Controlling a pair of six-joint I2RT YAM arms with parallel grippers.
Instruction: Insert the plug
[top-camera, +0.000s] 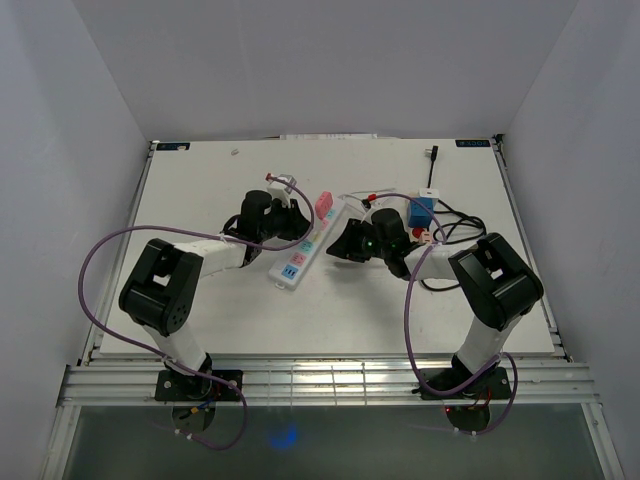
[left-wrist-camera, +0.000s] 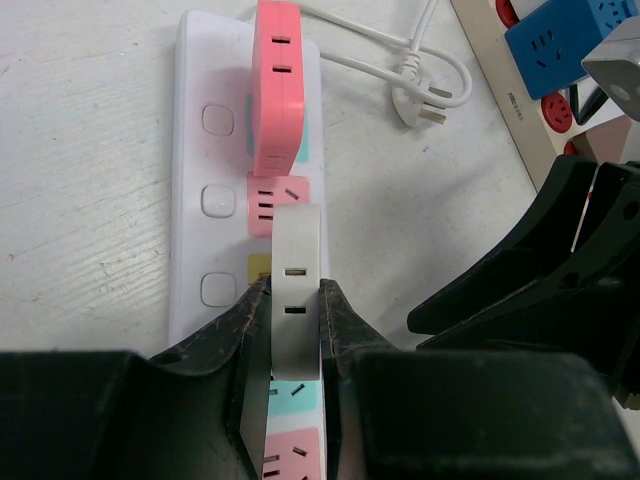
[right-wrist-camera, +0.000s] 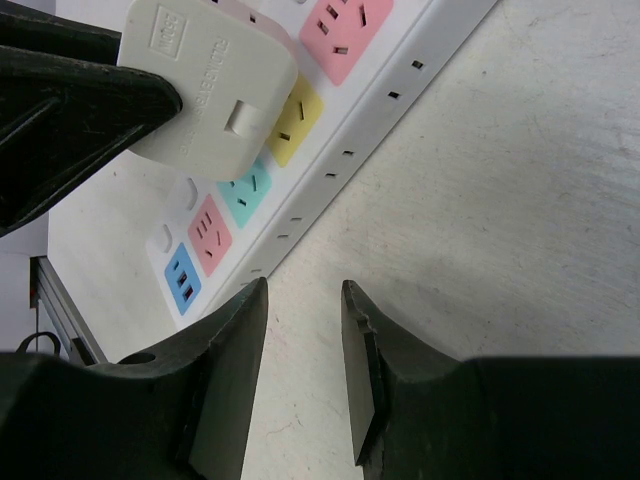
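Note:
My left gripper is shut on a white plug (left-wrist-camera: 295, 250), held over the white power strip (left-wrist-camera: 200, 150) with coloured sockets, which runs diagonally across the table's middle in the top view (top-camera: 285, 275). A pink plug (left-wrist-camera: 278, 80) stands on the strip beyond it. In the right wrist view the white plug (right-wrist-camera: 205, 95) hangs above the strip near the yellow socket. My right gripper is part open with nothing between its fingers, low beside the strip on its right side.
A beige strip (left-wrist-camera: 518, 110) with a blue adapter (left-wrist-camera: 545, 40), black cables and a white cord plug (left-wrist-camera: 410, 100) lie at the right back. The table's left side and front middle (top-camera: 210, 310) are clear.

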